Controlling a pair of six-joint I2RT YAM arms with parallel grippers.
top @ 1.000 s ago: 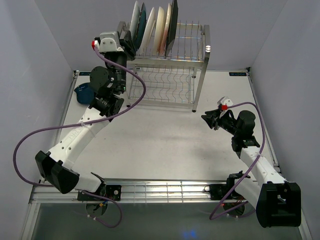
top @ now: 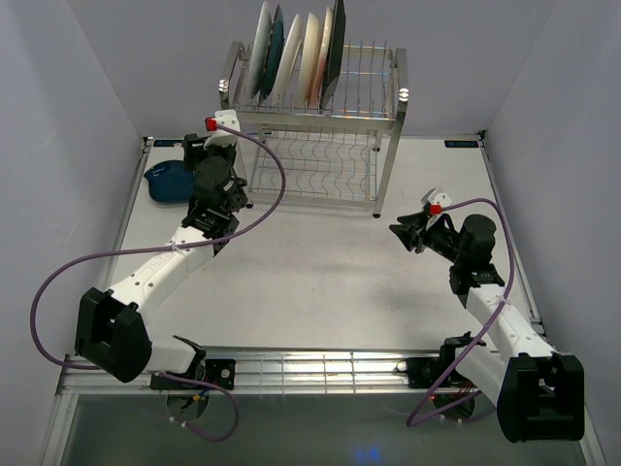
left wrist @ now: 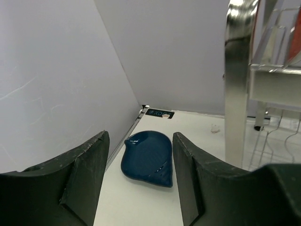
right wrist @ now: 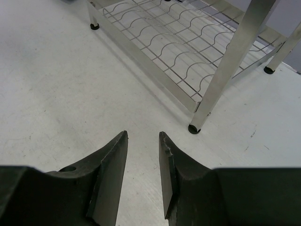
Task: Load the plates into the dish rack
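Note:
Several plates stand on edge in the upper rack (top: 371, 118), white (top: 286, 60), cream, pinkish and dark teal. A dark blue object (top: 167, 184) (left wrist: 146, 157) lies on the floor left of the rack. My left gripper (top: 199, 150) is raised at the rack's front left, above and in front of that object, fingers apart with nothing between. My right gripper (top: 406, 233) hangs in front of the rack's right side, its fingertips somewhat apart and nothing visible between them.
The lower wire shelf (top: 310, 175) (right wrist: 164, 42) is empty, and the upper shelf has bare slots at the right. The white floor (top: 301, 272) is clear in front of the rack. Grey walls enclose both sides; purple cables loop over both arms.
My left gripper has shifted from the rack's upper left corner, leftward and down. The right arm and the plates have not moved.

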